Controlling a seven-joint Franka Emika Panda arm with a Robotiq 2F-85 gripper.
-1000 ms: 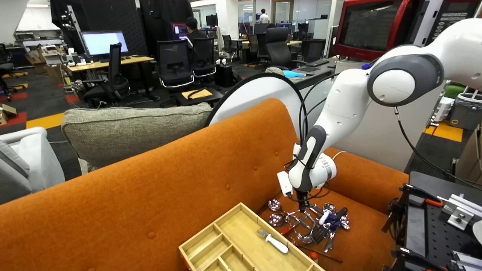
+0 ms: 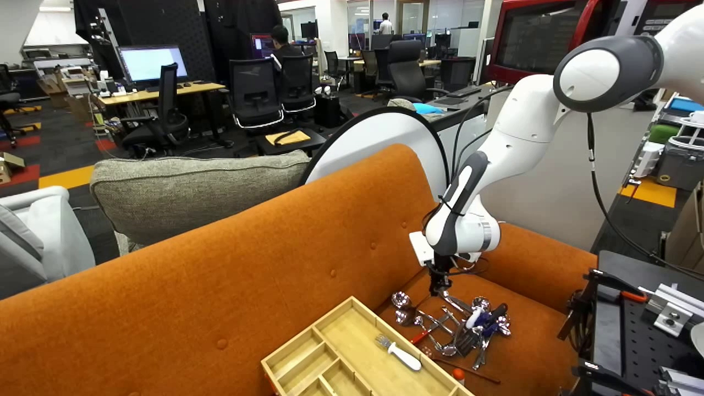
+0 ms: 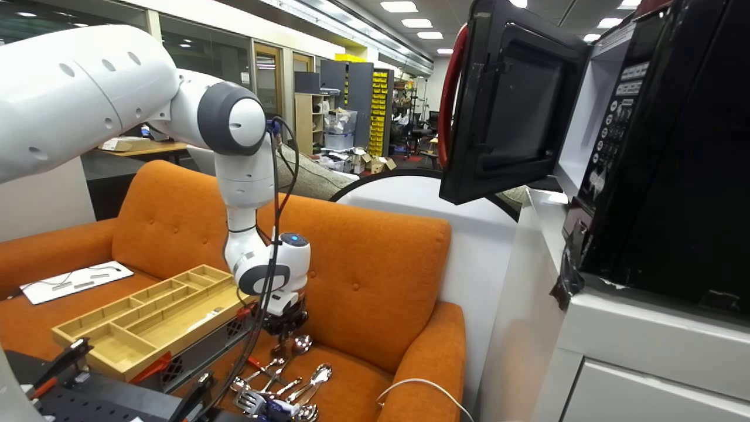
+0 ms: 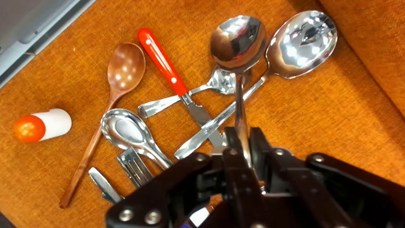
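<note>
My gripper is shut on the handle of a metal spoon [image 4: 238, 43], whose shiny round bowl points away from the fingers in the wrist view. Behind it, a larger serving spoon [image 4: 302, 43] lies on the orange seat, its handle crossing a red-handled knife [image 4: 161, 60]. A small spoon [image 4: 161, 106] rests by that knife. In exterior view 1 the gripper [image 2: 440, 285] hangs over the far side of the utensil pile. Exterior view 2 shows the gripper [image 3: 282, 330] from another side, above the cutlery.
The wooden tray [image 2: 351, 303] stands beside the pile, with a white-handled fork [image 2: 402, 356] in its large compartment. A wooden spoon [image 4: 126, 68], an orange-capped white bottle [image 4: 56, 123] and a fork [image 4: 133, 167] lie nearby. The sofa back [image 3: 351, 253] rises close behind the arm.
The arm has risen in exterior view 1, bringing the gripper higher above the pile. The tray and its fork have not moved.
</note>
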